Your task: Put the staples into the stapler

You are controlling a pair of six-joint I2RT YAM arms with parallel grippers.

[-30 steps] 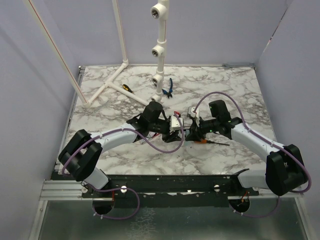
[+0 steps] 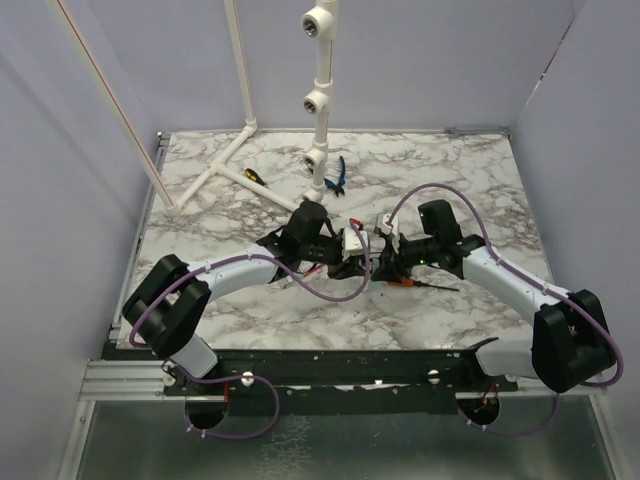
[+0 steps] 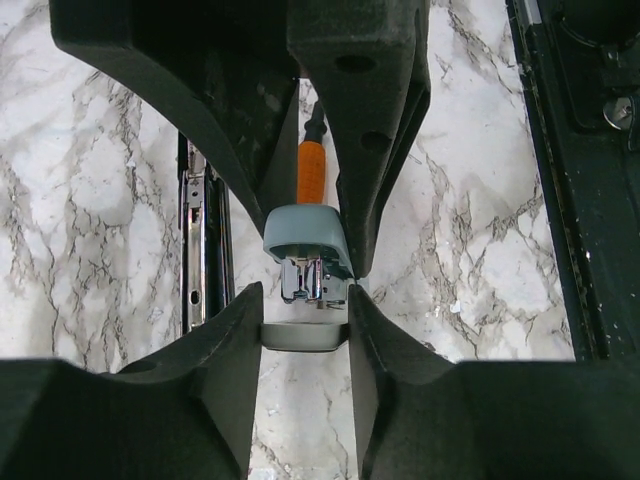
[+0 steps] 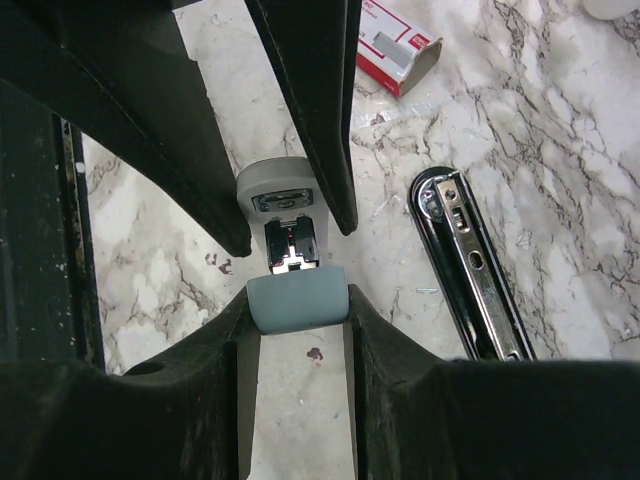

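The grey stapler (image 4: 300, 302) is held up off the table by my right gripper, its metal channel showing at the middle. In the right wrist view, my right gripper is shut on its blue-grey end. At the opposite end, the left gripper has a finger on each side of a grey part (image 3: 303, 337); whether they press on it is unclear. Staples are not distinguishable in the channel. On the marble behind lies an open red and white staple box (image 4: 398, 48).
A long black and silver tool (image 4: 475, 260) lies on the table close by. An orange-handled screwdriver (image 2: 410, 283) is under the right arm. Blue-handled pliers (image 2: 336, 187) and a yellow and black screwdriver (image 2: 254, 176) are farther back. The front of the table is clear.
The left arm has shifted very slightly, its elbow a little to the right. The right arm and the table items look unmoved.
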